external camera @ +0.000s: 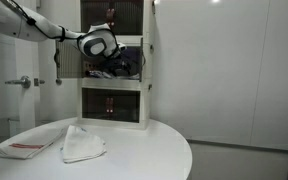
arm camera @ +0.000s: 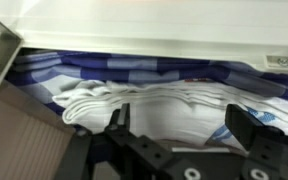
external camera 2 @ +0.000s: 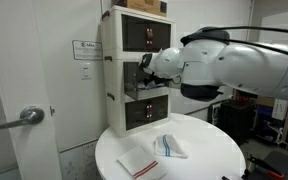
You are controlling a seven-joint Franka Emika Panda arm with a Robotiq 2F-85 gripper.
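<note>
Folded cloths lie on the middle shelf of the cabinet [external camera 2: 115, 75]: a white towel [arm camera: 169, 112] with a blue stripe at its right, and a blue-and-white checked cloth [arm camera: 134, 68] behind it. My gripper faces the white towel at the compartment's opening, its fingers wide apart with no cloth visibly held between them. Its two dark fingers [arm camera: 120, 118] show at the bottom of the wrist view. In exterior view 1 the gripper [external camera: 120, 68] is a dark shape against the shelf, its fingertips hard to make out.
On the white round table [external camera: 149, 155] lie two more cloths: a crumpled white cloth [external camera: 83, 145] and a flat one with a red stripe [external camera: 26, 148]. The compartment's pale frame [arm camera: 164, 30] borders the opening closely. The table's right side is clear.
</note>
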